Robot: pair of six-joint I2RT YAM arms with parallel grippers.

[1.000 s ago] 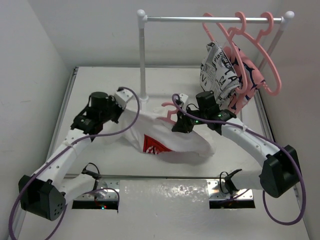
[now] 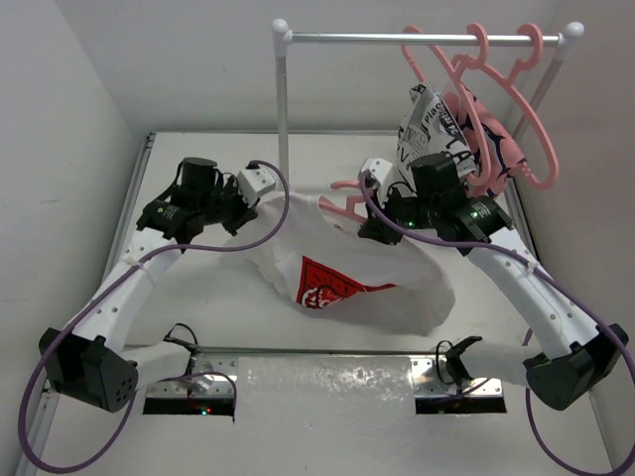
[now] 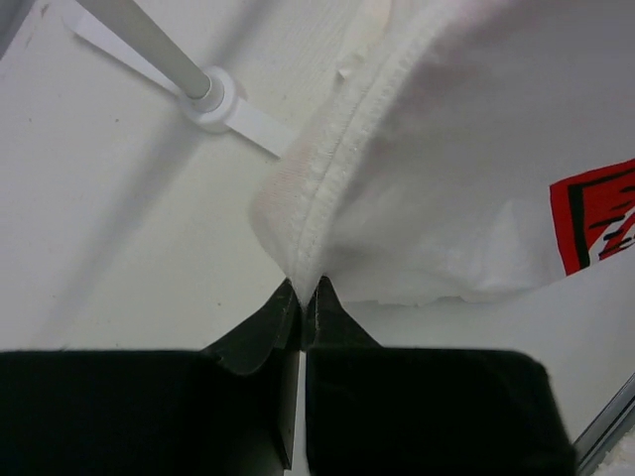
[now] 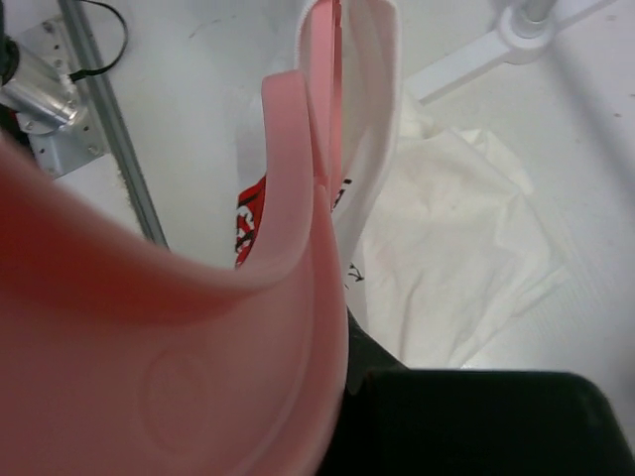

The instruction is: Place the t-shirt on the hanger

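The white t-shirt (image 2: 347, 258) with a red printed patch hangs stretched between both arms over the table. My left gripper (image 2: 241, 213) is shut on a folded edge of the shirt (image 3: 317, 188). My right gripper (image 2: 377, 223) is shut on a pink hanger (image 2: 337, 208), which fills much of the right wrist view (image 4: 179, 377). The hanger's far part reaches inside a white fold of the shirt (image 4: 372, 89). The right gripper's fingertips are mostly hidden behind the hanger.
A white rail (image 2: 357, 38) spans the back, with pink hangers (image 2: 531, 119) and printed garments (image 2: 427, 134) at its right end, close above my right arm. Its left post's foot (image 3: 208, 104) stands near the shirt. The table's left part is clear.
My right arm has moved rightward with the hanger, and the shirt is spread wider, its red patch showing more. My left gripper has moved right and slightly up in the top view.
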